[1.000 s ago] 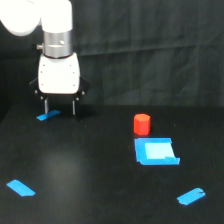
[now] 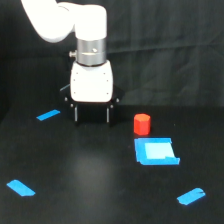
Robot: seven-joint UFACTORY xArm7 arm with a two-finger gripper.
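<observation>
The white arm comes down from the top of the camera view, left of centre. Below it, my gripper (image 2: 92, 116) hangs with its dark fingers spread apart and nothing visible between them. A small red block (image 2: 142, 125) sits on the dark table to the gripper's right, apart from it. Just in front of the block lies a white square (image 2: 159, 151) edged with blue tape (image 2: 157, 162).
Strips of blue tape lie on the table: one at the back left (image 2: 48, 115), one at the front left (image 2: 20, 188) and one at the front right (image 2: 190, 196). The middle and front of the dark table (image 2: 100, 170) are otherwise clear.
The arm and gripper have moved to the right, and appear slightly lower in view. My gripper remains open. The red block and the taped square have stayed put.
</observation>
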